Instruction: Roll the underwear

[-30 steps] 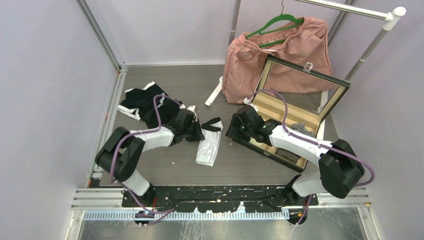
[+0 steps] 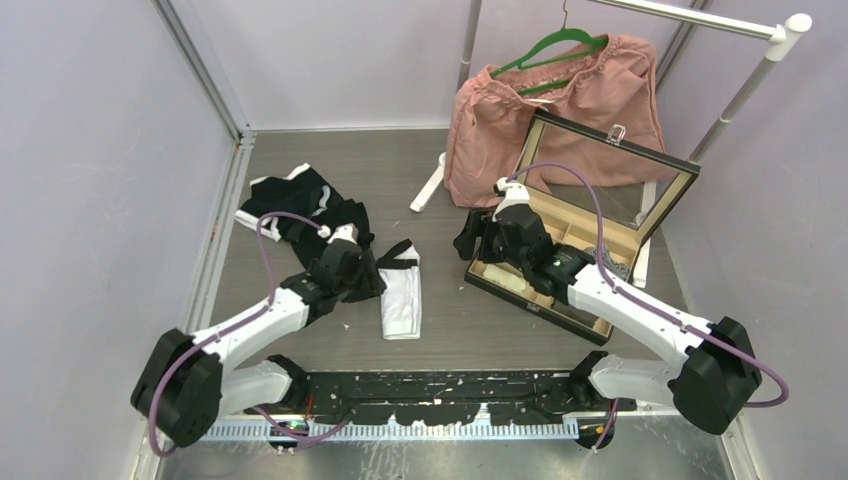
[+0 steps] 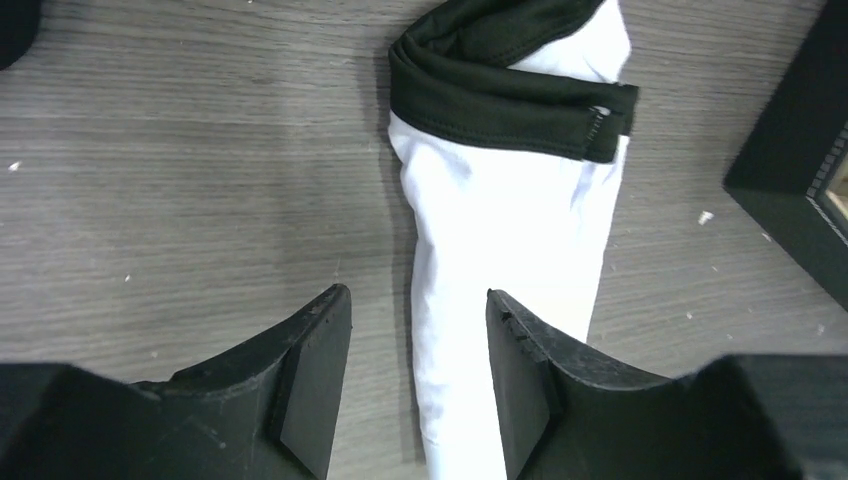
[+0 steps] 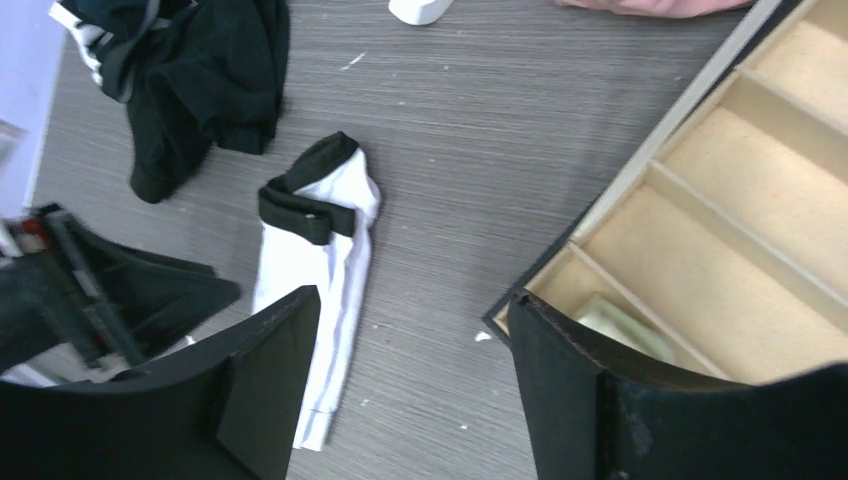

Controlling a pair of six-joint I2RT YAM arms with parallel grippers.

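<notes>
A folded white underwear [image 2: 401,300] lies on the floor between the arms, its black waistband folded at the far end; in the left wrist view it [image 3: 510,230] sits below the gripper. My left gripper [image 2: 370,278] hovers just left of the underwear, open, its fingertips apart over the floor and white cloth in the left wrist view. My right gripper [image 2: 472,235] stands open above the near-left corner of the box, right of the underwear, nothing between its fingers.
An open compartment box [image 2: 530,306] with glass lid fills the right side. A pile of black garments [image 2: 300,200] lies at the back left. A pink bag [image 2: 480,140] hangs behind the box. Bare floor lies between box and underwear.
The underwear has shifted left and straightened since a second ago. My left gripper has pulled back left and toward the front; my right gripper has risen slightly backward.
</notes>
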